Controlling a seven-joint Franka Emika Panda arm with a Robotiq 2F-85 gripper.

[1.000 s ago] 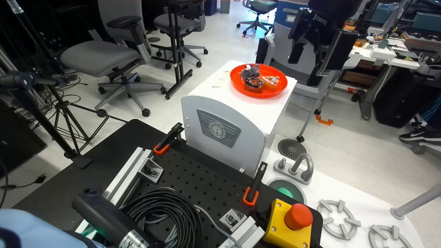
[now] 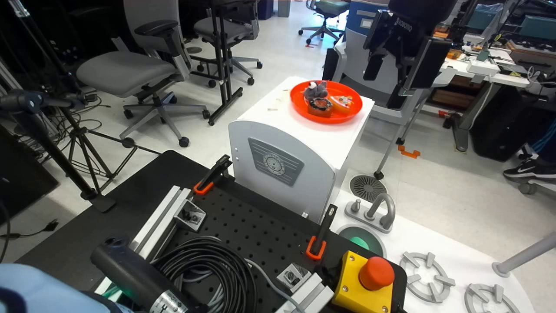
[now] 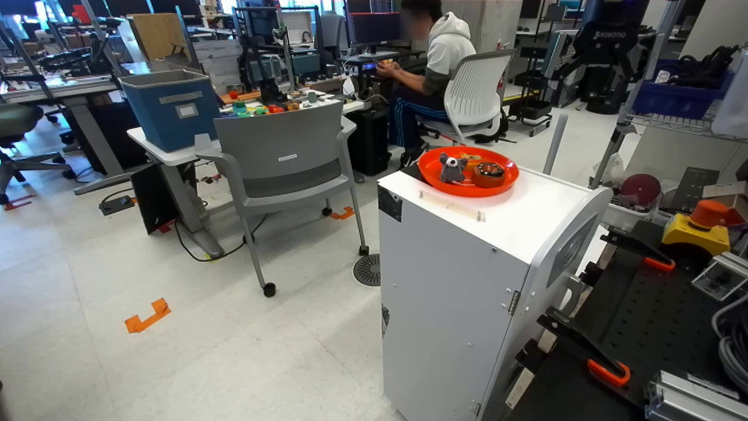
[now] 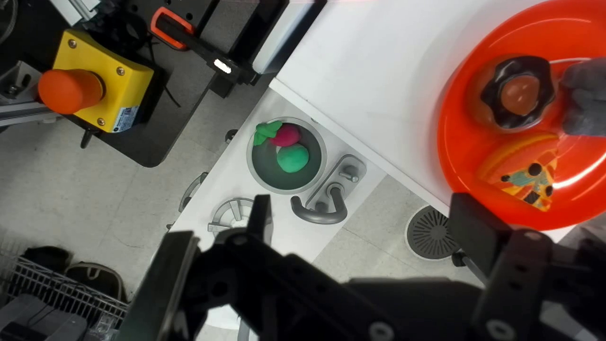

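Observation:
My gripper [image 2: 388, 75] hangs in the air, its fingers wide apart with nothing between them; in the wrist view the open gripper looks down past the counter. A red plate [image 2: 297, 102] sits on the white cabinet top, to one side of the gripper. On it are a grey plush animal [image 3: 453, 168], a brown round toy with a dark wavy top [image 4: 518, 94] and an orange wedge-shaped toy [image 4: 525, 173]. In the toy sink [image 4: 267, 177] lie a green round object [image 4: 293, 158] and a magenta object with green leaves [image 4: 285, 135].
A grey faucet [image 4: 321, 215] rises beside the sink, and a burner grate [image 2: 428, 277] lies farther along the white counter. The yellow emergency-stop box [image 2: 365, 287] and clamps occupy the black table edge. Much of the white cabinet top [image 3: 522, 217] is bare.

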